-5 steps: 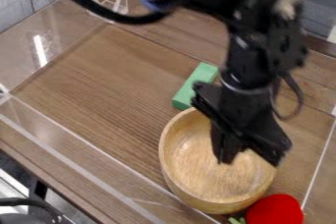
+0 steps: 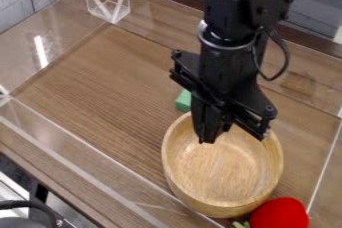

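The black gripper (image 2: 221, 112) hangs above a round wooden bowl (image 2: 221, 172), over its back part, with its fingers pointing down. Whether it is open or shut is hard to tell, and nothing clearly shows between its fingers. A green object (image 2: 185, 101) lies behind the bowl, partly hidden by the gripper. A red tomato-like object (image 2: 278, 215) sits at the bowl's front right, at the bottom edge of the view.
The wooden table (image 2: 94, 92) is clear on the left. A clear plastic piece stands at the back left. Dark cables lie at the lower left, beside the table.
The gripper has risen and moved back and left from low over the bowl's right part, now covering more of the green object. The bowl and red object look unmoved.
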